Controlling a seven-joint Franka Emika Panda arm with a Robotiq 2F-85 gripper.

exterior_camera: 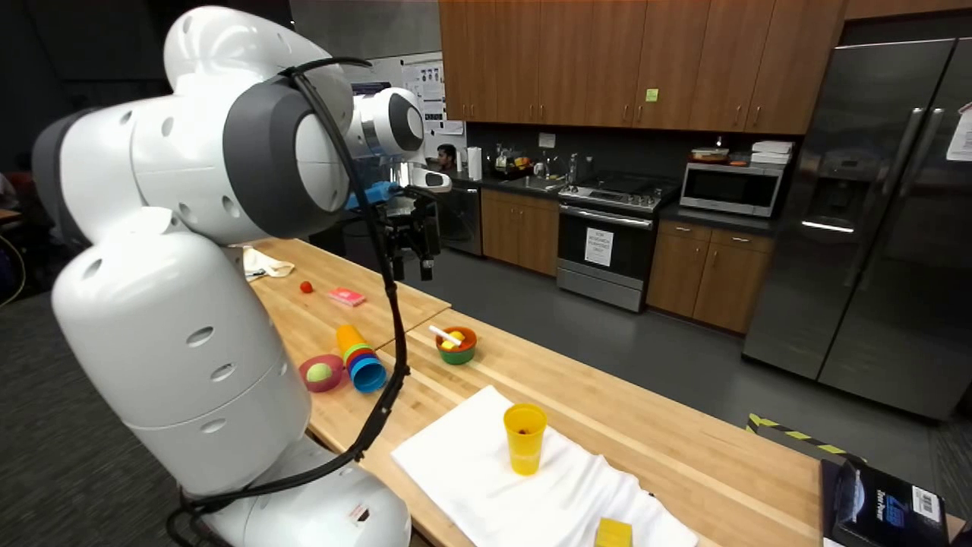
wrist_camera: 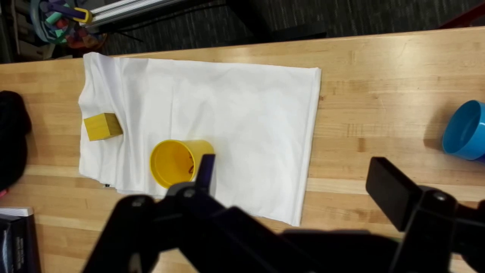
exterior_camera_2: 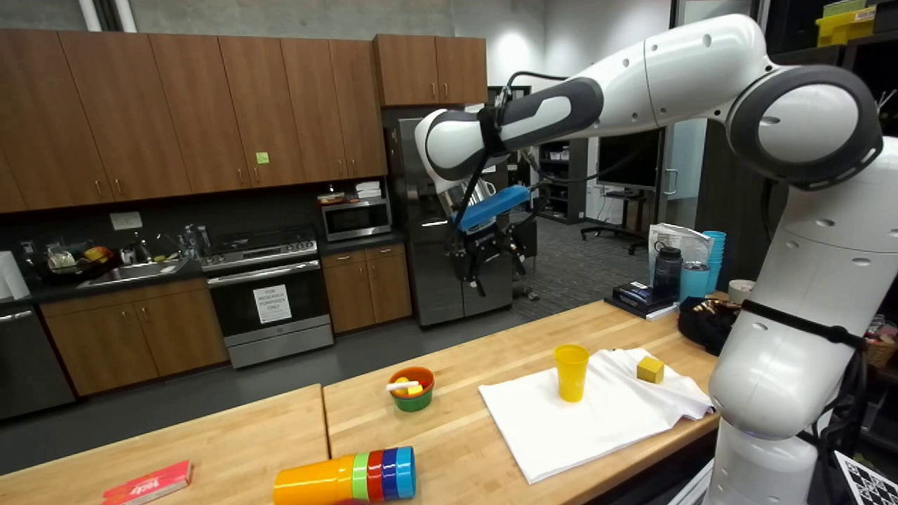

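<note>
My gripper stands open high above the table, its two black fingers wide apart with nothing between them. A yellow cup [exterior_camera_2: 572, 373] is upright on a white cloth [exterior_camera_2: 539, 412]; something small and dark shows inside it in the wrist view. A yellow block [wrist_camera: 102, 126] rests on the rumpled end of that cloth. In the second exterior view a bowl [exterior_camera_2: 412, 399], orange inside and green below, holds yellow pieces and a white stick. Several nested cups [exterior_camera_2: 358, 477] in different colours lie on their side near the table's front.
A pink bowl [exterior_camera: 320, 372] with a pale green ball, a red-pink box [exterior_camera: 347, 297] and a small red ball [exterior_camera: 306, 286] lie farther along the table. A black box [exterior_camera: 888, 510] sits at the opposite end. Bare wood separates the cloth from the nested cups.
</note>
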